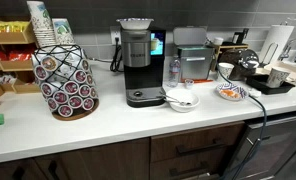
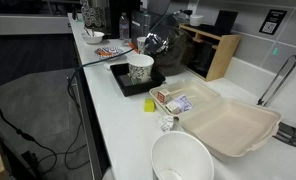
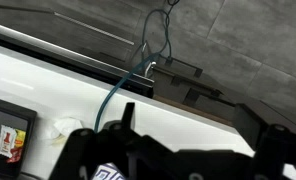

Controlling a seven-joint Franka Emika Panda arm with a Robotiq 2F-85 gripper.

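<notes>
My gripper stands open in the wrist view, its two black fingers wide apart with nothing between them. Below it run the white counter's edge and the dark cabinet fronts. Part of a blue-patterned plate (image 3: 108, 172) shows at the bottom of that view, partly hidden by the gripper. A plate (image 1: 230, 91) with something orange on it lies towards the counter's right in exterior view 1. To its left is a white bowl (image 1: 182, 100) with a utensil across it. I cannot make out the gripper in either exterior view.
A black coffee machine (image 1: 142, 65) and a pod rack (image 1: 65, 88) stand at the left. A white cup (image 2: 140, 67) sits by a black tray, with beige trays (image 2: 228, 125) and a white container (image 2: 180, 158) nearer. A blue cable (image 3: 113, 93) hangs over the counter edge.
</notes>
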